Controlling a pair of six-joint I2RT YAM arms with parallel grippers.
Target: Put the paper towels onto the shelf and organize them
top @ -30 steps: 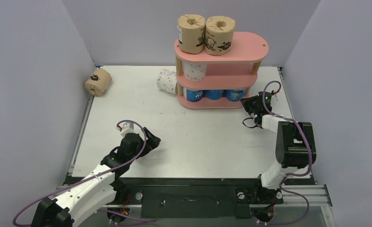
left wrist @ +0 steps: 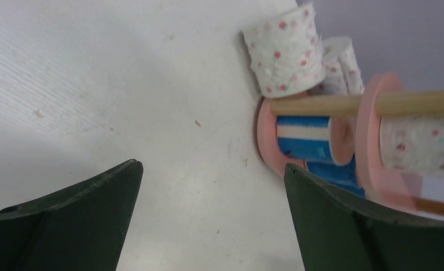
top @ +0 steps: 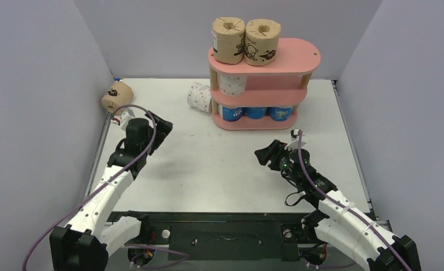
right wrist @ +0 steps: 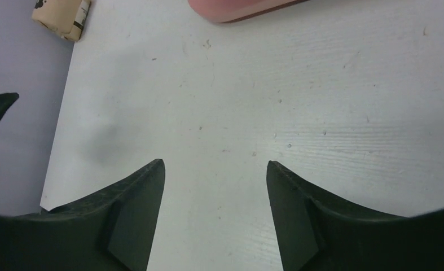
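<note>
The pink shelf (top: 264,99) stands at the back of the table. Two brown-wrapped rolls (top: 229,42) sit upright on its top tier, a white dotted roll (top: 232,84) on the middle tier and several blue rolls (top: 255,112) below. Another white dotted roll (left wrist: 282,52) lies tilted beside the shelf's left side, with a further white roll (left wrist: 341,68) partly hidden behind it. At the table's back left lies a brown roll (top: 118,97). My left gripper is open and empty, left of the shelf. Nothing is between the parted fingers of my right gripper, in front of the shelf.
Grey walls (top: 33,84) enclose the table at the left, right and back. The white table's middle (top: 214,175) is bare. On the middle tier, the part right of the white roll (top: 273,84) is empty.
My left arm has moved away from the table's front edge, toward the back left. My right arm has drawn away from the shelf's right end, toward the front and left. The rolls look unmoved.
</note>
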